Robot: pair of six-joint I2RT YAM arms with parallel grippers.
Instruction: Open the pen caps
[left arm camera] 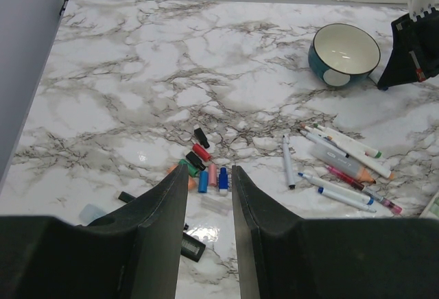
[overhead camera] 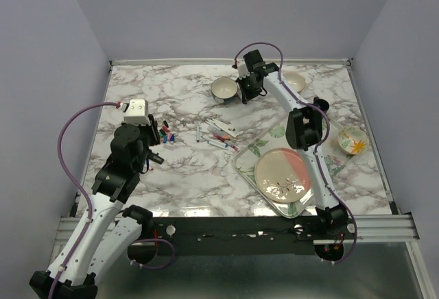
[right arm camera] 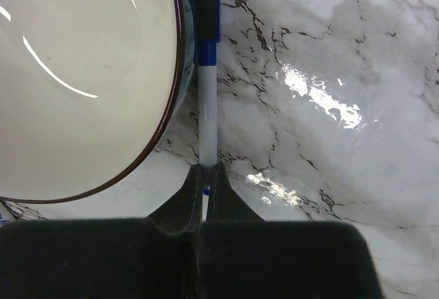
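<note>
In the right wrist view a white pen [right arm camera: 208,110] with a blue, dark-topped cap [right arm camera: 206,21] lies close along the bowl's right side. My right gripper is shut on the pen's end opposite the cap. Over the left of the table, my left gripper stands open, its fingers apart and nothing held. Beyond it in the left wrist view are several loose caps, among them a red cap [left arm camera: 202,152] and a blue cap [left arm camera: 223,179]. Farther right lie several pens, including a grey-white pen [left arm camera: 288,162] and a red pen [left arm camera: 345,177].
A white-and-teal bowl [overhead camera: 224,89] stands right beside the held pen. At the right of the table is a tray [overhead camera: 248,164] with a plate on it, and a flowered bowl [overhead camera: 353,140] stands nearby. A dark eraser-like block [left arm camera: 192,247] lies near my left gripper.
</note>
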